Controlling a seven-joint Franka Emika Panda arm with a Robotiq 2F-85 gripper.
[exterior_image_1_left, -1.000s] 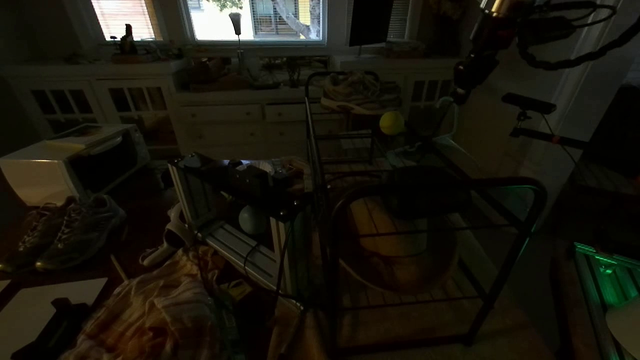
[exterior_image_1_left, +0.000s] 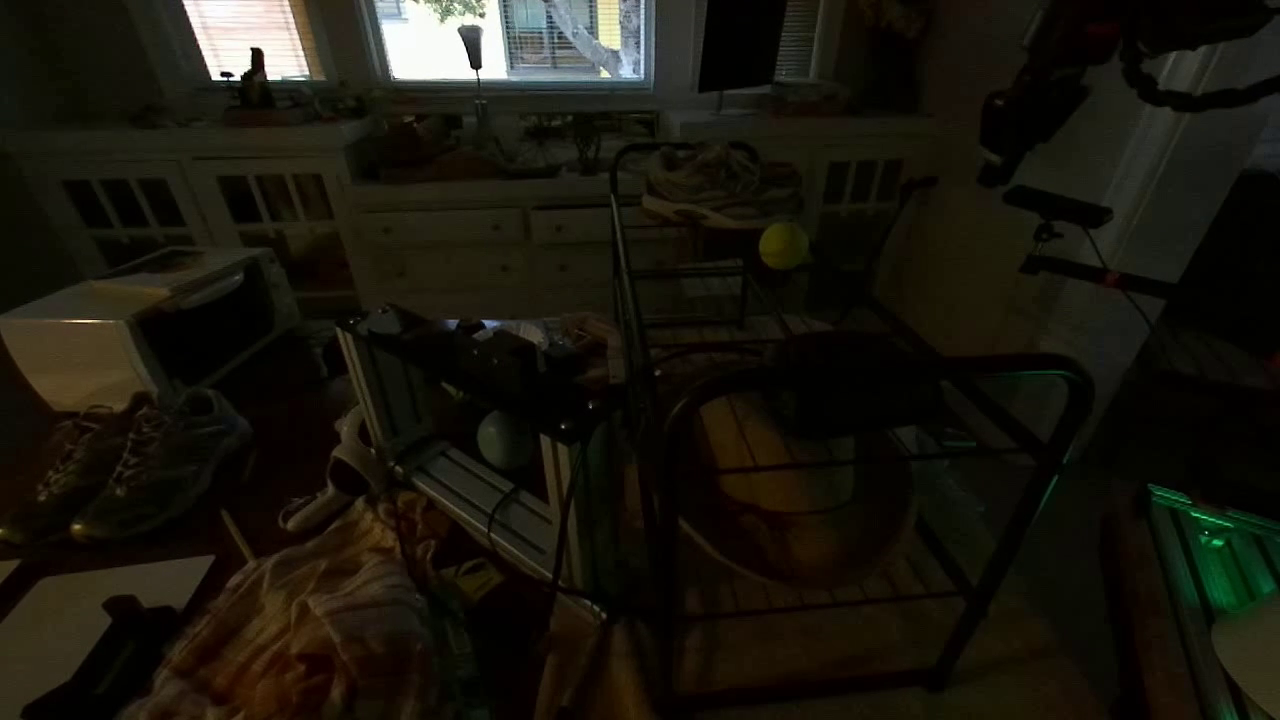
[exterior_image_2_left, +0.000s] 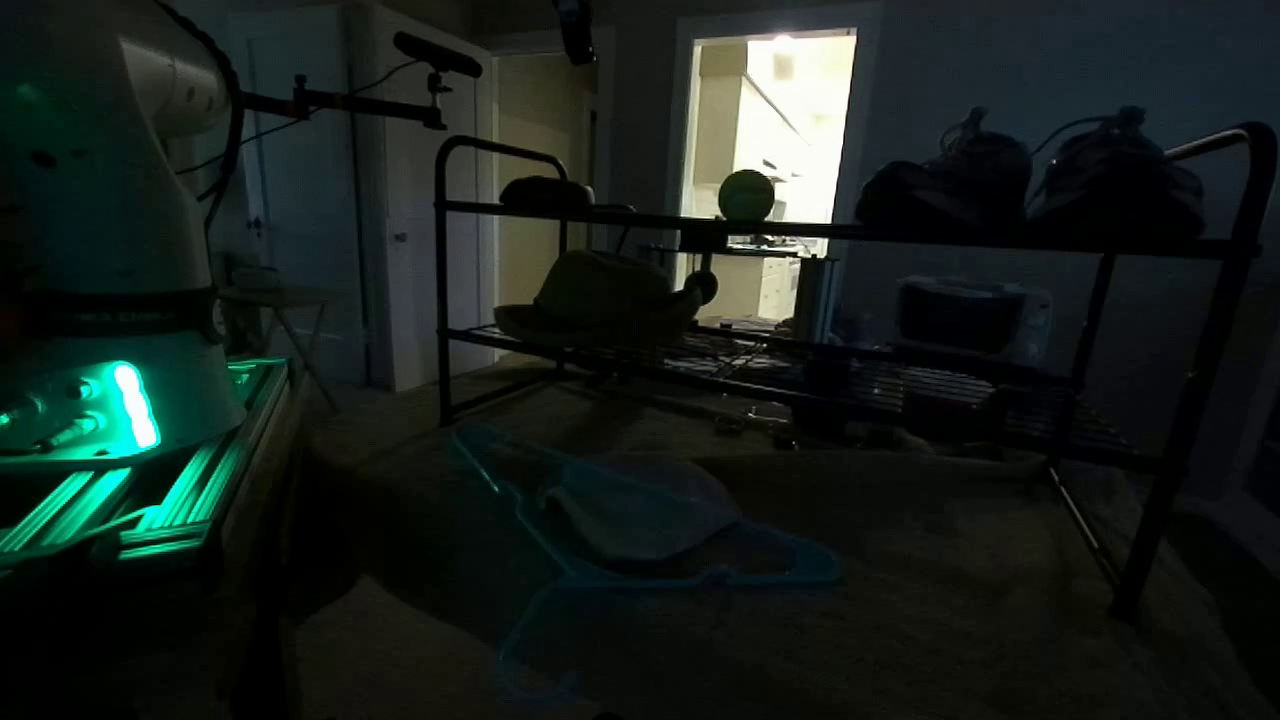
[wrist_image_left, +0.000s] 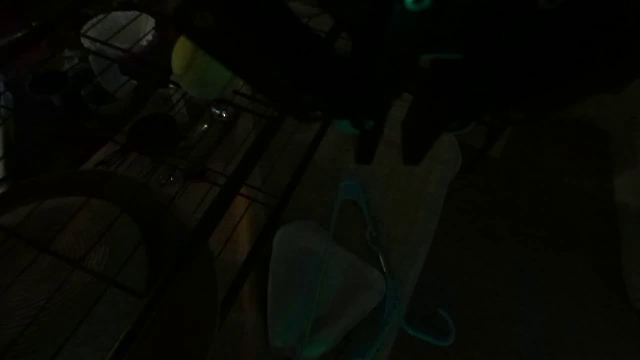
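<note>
My gripper shows as a dark outline high in the wrist view, with a gap between its fingers and nothing visible held there. In exterior view 1 the gripper (exterior_image_1_left: 993, 176) hangs high at the right, above and apart from the rack. A translucent blue clothes hanger (exterior_image_2_left: 630, 583) lies on the pale surface in front of the rack, its hook toward the camera. The wrist view has the hanger (wrist_image_left: 391, 300) below the fingers, clear of them. Partly under it lies a pale cloth-like piece (exterior_image_2_left: 666, 528), whose exact kind is too dark to tell.
A black two-tier rack (exterior_image_2_left: 828, 230) stands behind the hanger. On its top are a yellow-green ball (exterior_image_2_left: 746, 196), a dark rounded item (exterior_image_2_left: 546, 193) and shoes (exterior_image_2_left: 948, 180); a brimmed hat (exterior_image_2_left: 600, 294) sits lower. A camera on an arm (exterior_image_1_left: 1056, 206) juts in near my gripper.
A second ago the hanger hung beneath my gripper behind the rack in exterior view 1.
</note>
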